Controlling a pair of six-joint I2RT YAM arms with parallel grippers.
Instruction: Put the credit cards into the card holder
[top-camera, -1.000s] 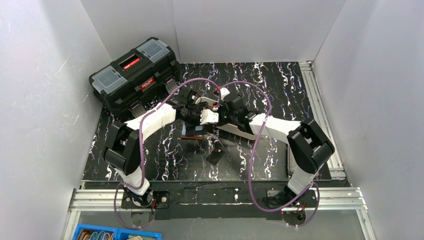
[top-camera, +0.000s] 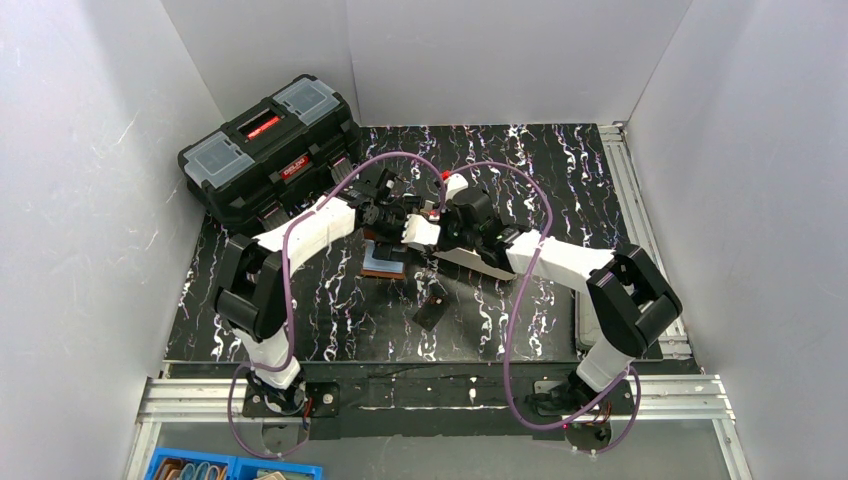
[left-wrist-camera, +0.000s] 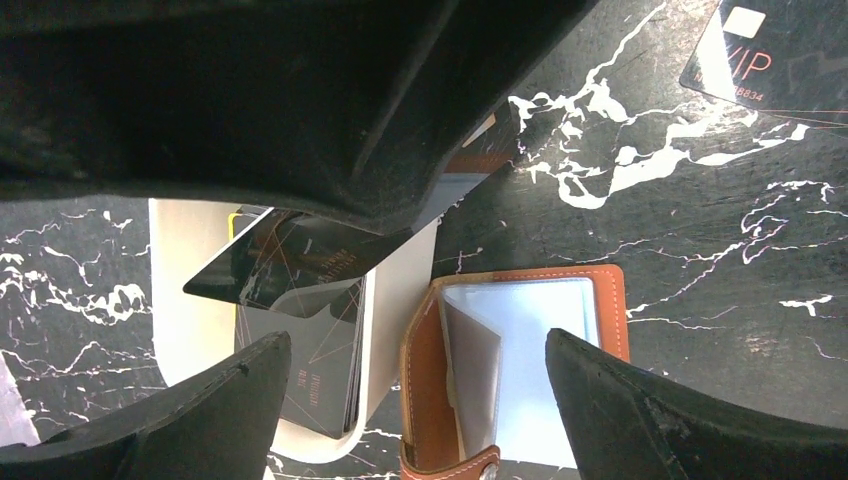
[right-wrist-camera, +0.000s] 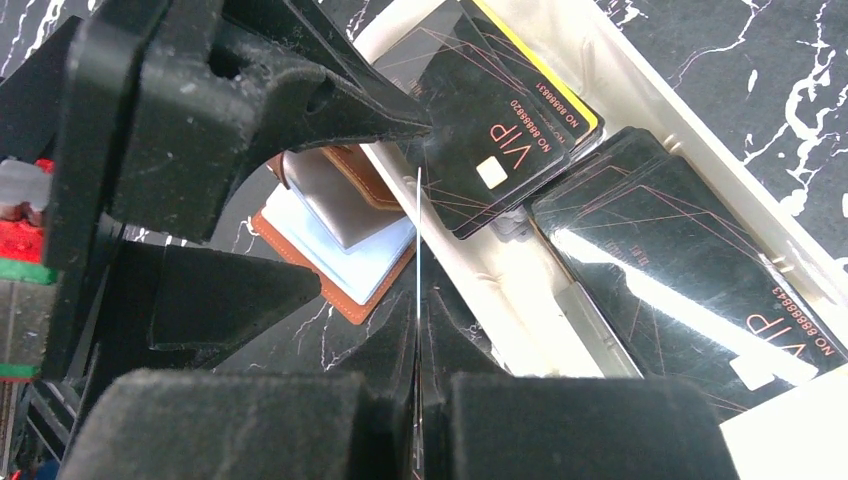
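The card holder (left-wrist-camera: 611, 320), brown leather with pale sleeves, lies open beside the white tray (right-wrist-camera: 515, 320), which holds black cards (right-wrist-camera: 660, 260). My left gripper is open above holder and tray edge. In the left wrist view dark cards also show under a large black part at the top; whether they are held is unclear. My right gripper is shut over the tray's near side, a thin pale edge upright at its tips, perhaps a card seen edge-on. A loose VIP card (top-camera: 431, 312) lies on the table nearer the front.
A black toolbox (top-camera: 240, 170) stands at the back left. The dark marble table (top-camera: 530, 330) is clear around the loose card and at the back right. Both arms meet closely over the middle.
Both arms have shifted slightly, the right wrist a little to the right, uncovering a bit more around the grippers. The loose card has not moved.
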